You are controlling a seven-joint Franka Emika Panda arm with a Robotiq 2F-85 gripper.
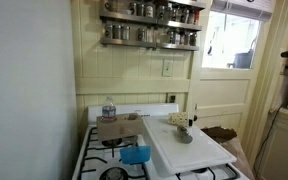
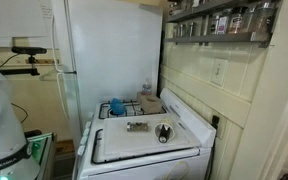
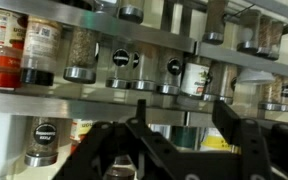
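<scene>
In the wrist view my gripper has its dark fingers spread apart, and nothing shows held between them. Beyond it are metal shelves of spice jars, among them a red-capped jar (image 3: 4, 48) and a jar with a white label (image 3: 196, 76). On the white stove cover (image 1: 189, 152) stands a small metal container (image 1: 184, 134), with a pale speckled block (image 1: 179, 119) behind it. A blue object (image 1: 135, 155) lies over the left burners, in front of a brown board (image 1: 120, 128).
A clear bottle (image 1: 109, 109) stands at the back left of the stove. The wall shelves (image 1: 129, 43) hang above it, crowded with jars. A tall white refrigerator (image 2: 114, 60) stands beside the stove. Much of the stove cover is bare.
</scene>
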